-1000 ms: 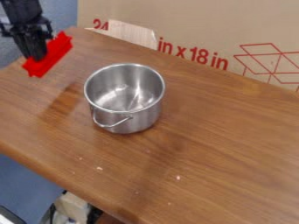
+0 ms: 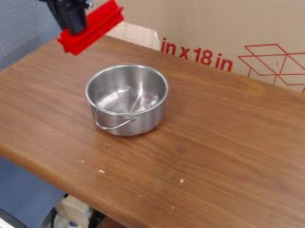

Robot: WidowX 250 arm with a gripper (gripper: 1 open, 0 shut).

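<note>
My gripper (image 2: 74,20) is at the top left, shut on a red block (image 2: 91,28), held in the air up and to the left of a steel pot (image 2: 127,100). The pot stands upright on the wooden table, its wire handle hanging down on the near left side, and its visible interior looks empty.
The wooden table (image 2: 226,169) is clear to the right and in front of the pot. A cardboard panel (image 2: 233,31) with red printing stands along the back. Blue material (image 2: 30,191) lies below the table's left edge.
My gripper has risen and moved right with the red block in it, from the left side of the table toward the top. The pot has not moved.
</note>
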